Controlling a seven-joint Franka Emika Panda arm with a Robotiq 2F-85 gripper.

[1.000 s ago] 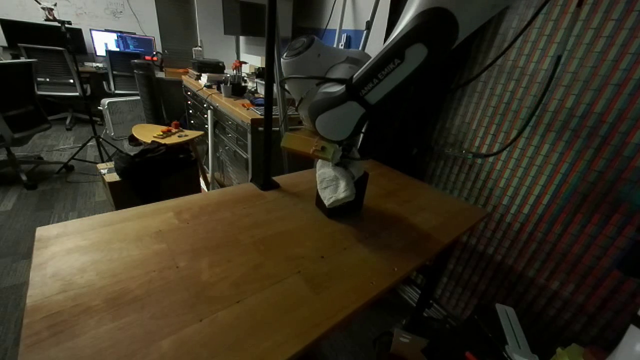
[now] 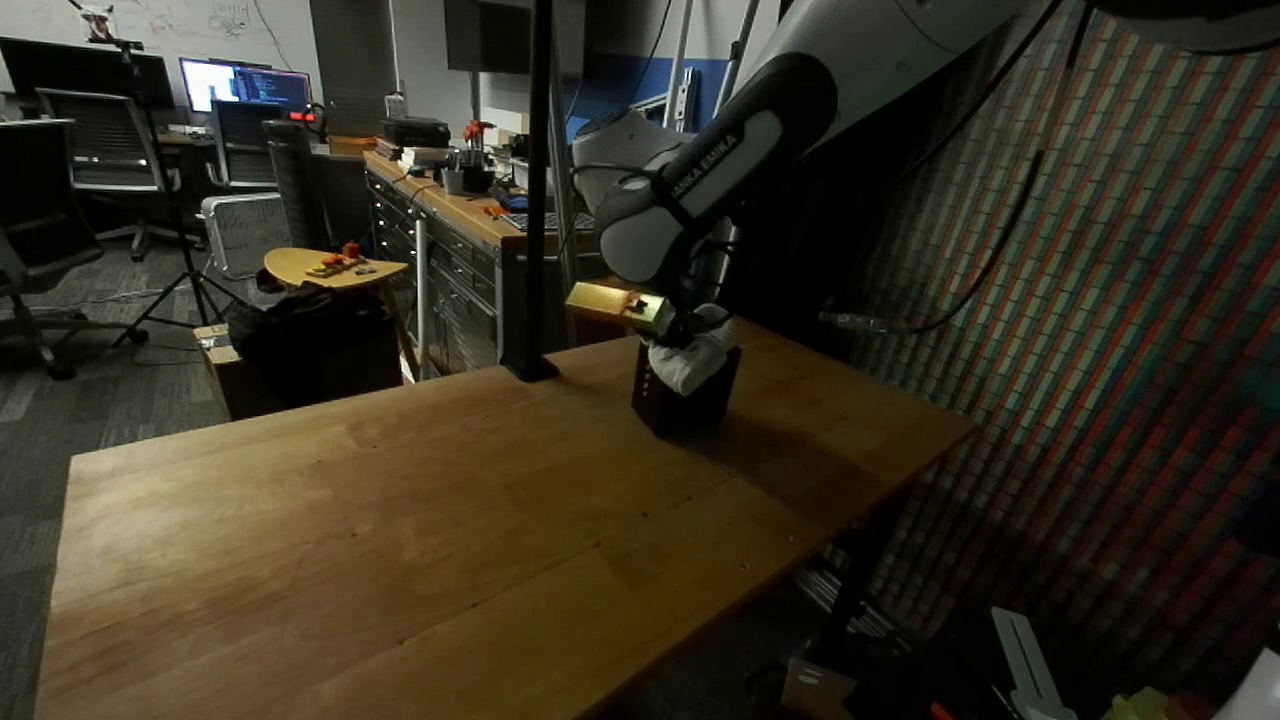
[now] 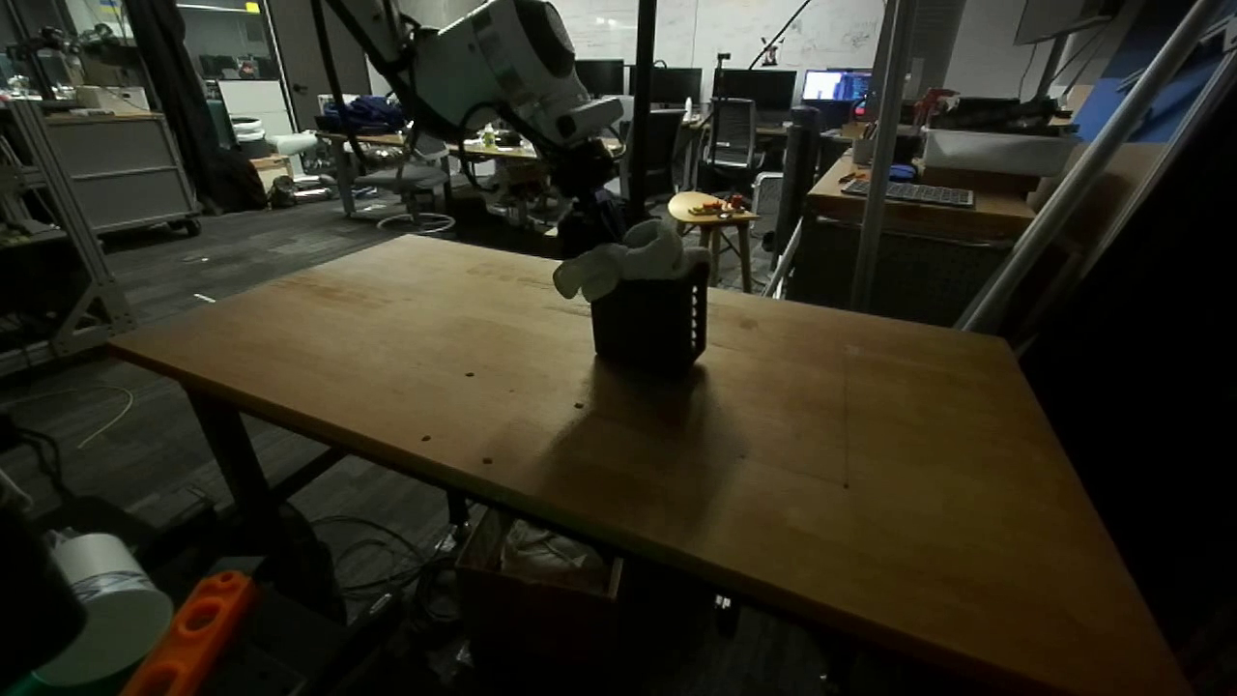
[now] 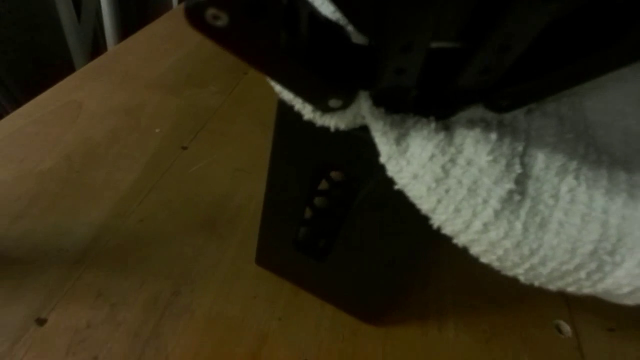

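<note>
A white, fluffy cloth point(image 2: 692, 364) is bunched at the top of a black box point(image 2: 680, 409) standing on the wooden table. My gripper point(image 2: 693, 326) is right above the box, shut on the cloth. In exterior view 2, the cloth point(image 3: 622, 261) bulges past the box's rim on the left, and the box point(image 3: 649, 325) shows slots down one side. The wrist view has the cloth point(image 4: 510, 198) spreading to the right from under the dark fingers, over the box point(image 4: 312, 222). The fingertips are too dark to make out, and the box's inside is hidden.
The table point(image 2: 396, 516) is bare around the box, with wide free room on its left in exterior view 1. A black post point(image 2: 536, 216) rises at the table's back edge, near the arm.
The arm has shifted and its wrist has turned. In exterior view 1 the cloth has moved up and right, uncovering more of the box's front. The box stands in the same place.
</note>
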